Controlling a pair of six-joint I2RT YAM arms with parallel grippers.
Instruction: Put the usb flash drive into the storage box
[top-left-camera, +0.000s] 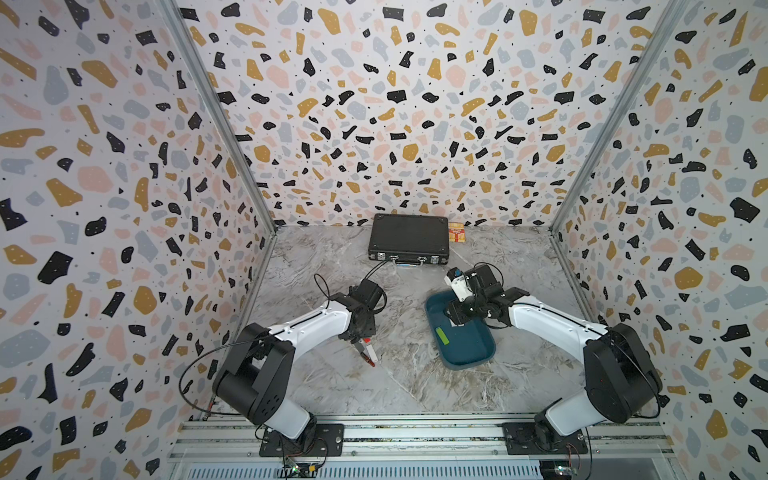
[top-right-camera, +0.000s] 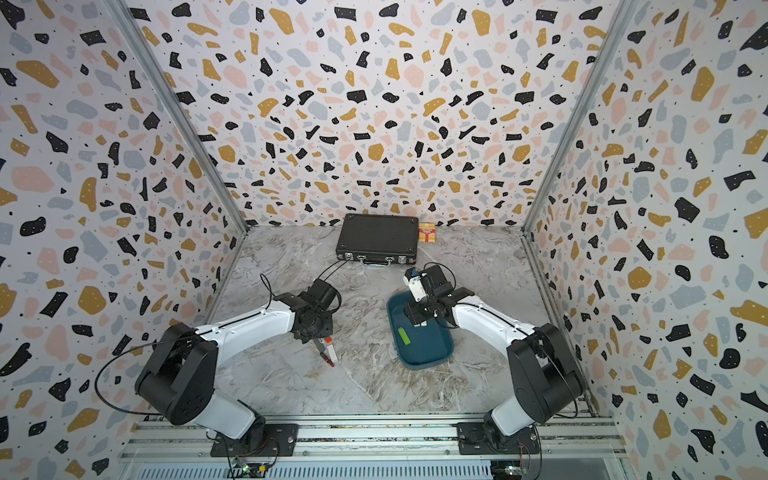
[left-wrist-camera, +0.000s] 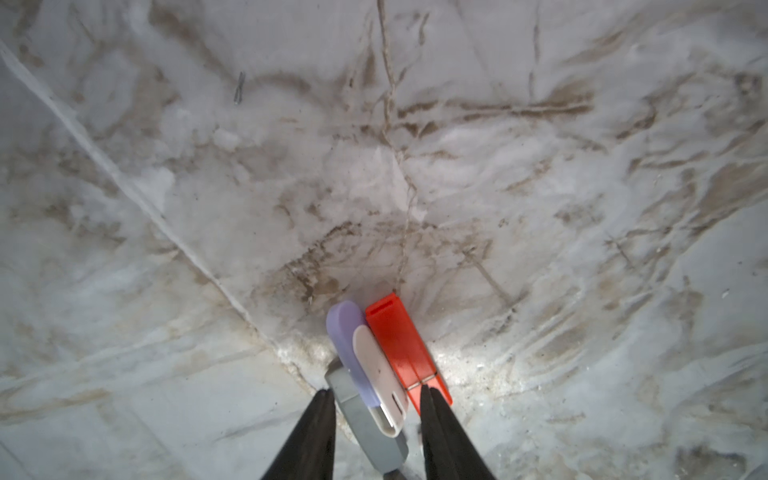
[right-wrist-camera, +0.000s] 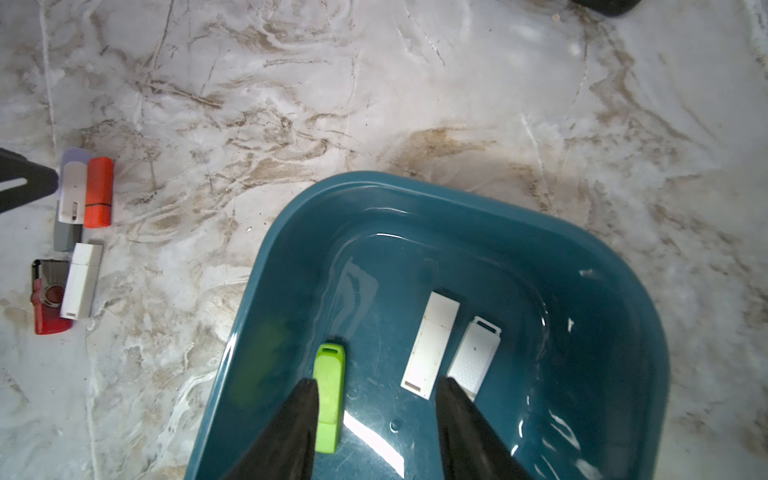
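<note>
A cluster of flash drives lies on the marble left of the blue box: a red one (left-wrist-camera: 400, 340), a lilac-and-white one (left-wrist-camera: 376, 376), a grey one (left-wrist-camera: 360, 424), plus a white one (right-wrist-camera: 81, 280) and a red-and-silver one (right-wrist-camera: 50, 296). My left gripper is open just above the cluster, holding nothing. The blue storage box (right-wrist-camera: 464, 200) contains a green drive (right-wrist-camera: 328, 396), a white one (right-wrist-camera: 429, 344) and a silver one (right-wrist-camera: 473, 357). My right gripper hangs open over the box, empty.
A closed black briefcase (top-left-camera: 408, 232) lies at the back, with a small yellow-red packet (top-left-camera: 457, 230) beside it. Bare marble surrounds the drives and box.
</note>
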